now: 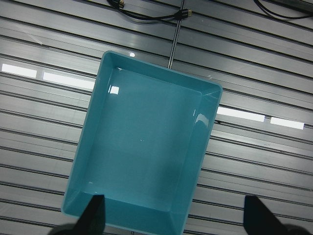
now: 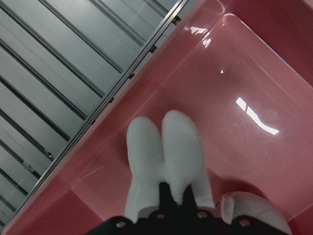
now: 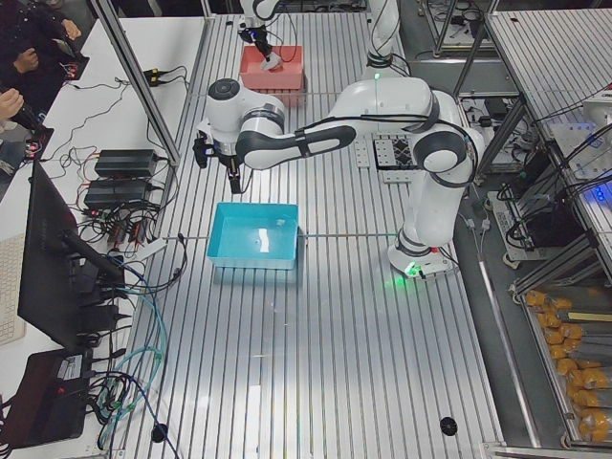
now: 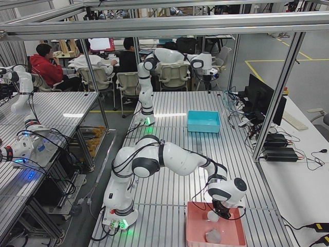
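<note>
My left gripper is open above an empty teal bin (image 1: pixel 139 137), its two dark fingers wide apart. In the right wrist view my right gripper is shut on a white plush toy (image 2: pixel 178 147) with two long rounded parts, inside the pink bin (image 2: pixel 259 88). A second pale, rounded object (image 2: pixel 254 213) lies in the pink bin beside it, partly hidden by the gripper.
Cables (image 1: pixel 146 17) lie on the slatted table near the teal bin. A monitor (image 3: pixel 53 268) and black power units (image 3: pixel 124 163) stand along one side. The table around the teal bin is mostly clear.
</note>
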